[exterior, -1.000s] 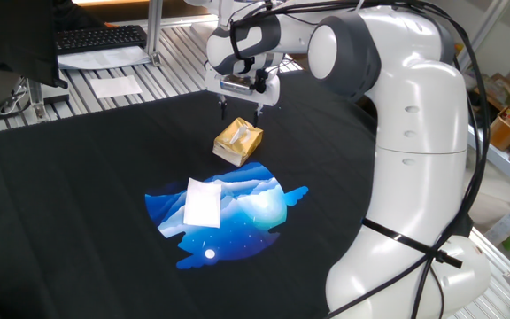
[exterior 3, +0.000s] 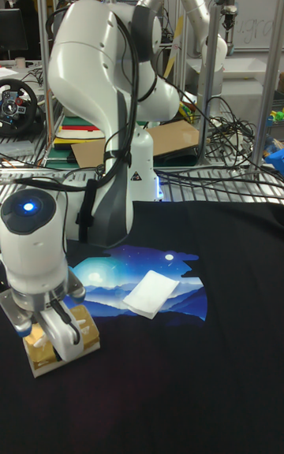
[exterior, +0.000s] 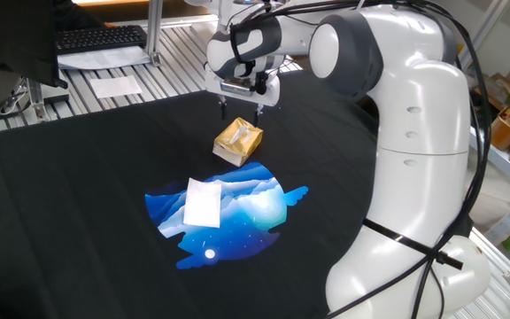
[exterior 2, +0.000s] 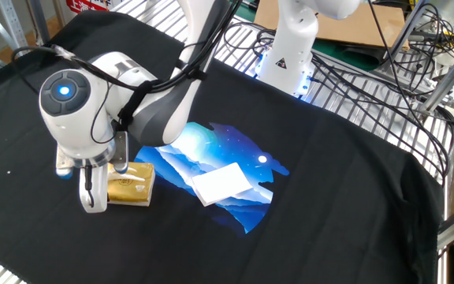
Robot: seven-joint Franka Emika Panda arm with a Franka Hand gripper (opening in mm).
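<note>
A gold tissue pack (exterior: 239,140) with a white tissue sticking up from its top lies on the black cloth, just beside the blue printed picture. Above and behind it in exterior view 1 hangs my gripper (exterior: 241,117), open, its two dark fingers apart and nothing between them. Exterior view 2 has the gripper's housing overlapping part of the tissue pack (exterior 2: 131,189). In exterior view 3 the hand also covers part of the pack (exterior 3: 86,338). A white folded sheet, perhaps tissue (exterior: 203,204), rests flat on the blue picture (exterior: 259,208).
Black cloth (exterior: 60,213) spreads clear around these things. My arm's base and links (exterior: 419,168) stand at the right in exterior view 1. A keyboard (exterior: 101,39) and a paper sheet (exterior: 116,87) lie beyond the cloth, near a metal post (exterior: 155,31).
</note>
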